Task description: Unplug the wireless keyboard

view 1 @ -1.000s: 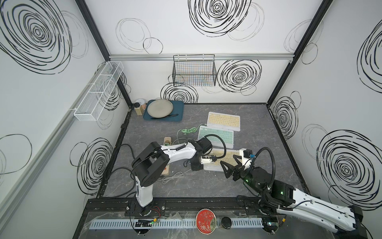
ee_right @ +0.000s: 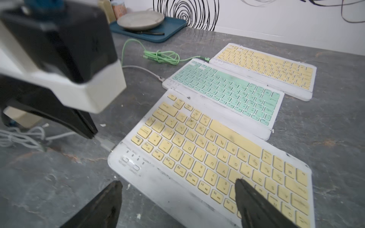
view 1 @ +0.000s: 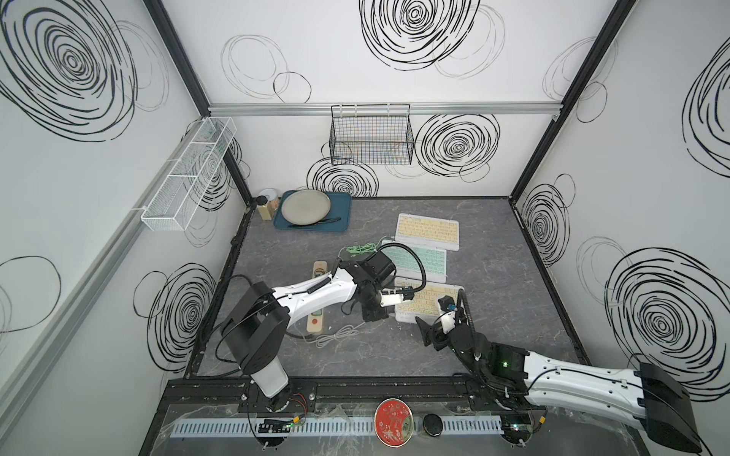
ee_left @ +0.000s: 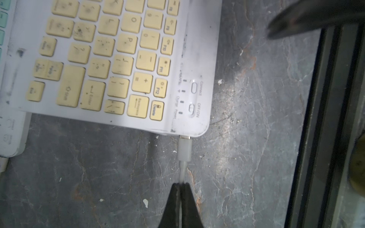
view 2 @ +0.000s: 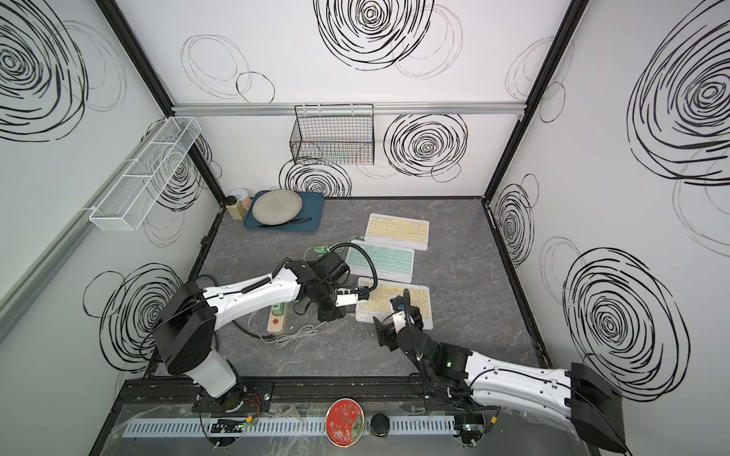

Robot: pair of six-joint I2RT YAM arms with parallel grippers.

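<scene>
The nearest keyboard (ee_right: 213, 152), white with yellow keys, is tilted at the front of the table, its left end lifted. A white cable plug (ee_left: 184, 149) sits at its side edge, a little bright metal showing at the port. On the cable just behind that plug, my left gripper is shut, its narrow black fingertips meeting around the thin cord. My right gripper stands open near the keyboard's front edge, with nothing held between its fingers. In the top left view the left arm partly covers the cable end.
Behind lie a green-keyed keyboard (ee_right: 232, 95) and another yellow-keyed one (ee_right: 266, 68). A power strip (view 1: 315, 323) and coiled white cable (view 1: 334, 334) are left of the keyboards. A blue tray (view 1: 342, 209) with a plate stands at the back left. Table space to the right is clear.
The left gripper has shifted slightly left, its arm stretched lower. The near keyboard has moved slightly right and back. My right gripper has come lower and a little toward the front.
</scene>
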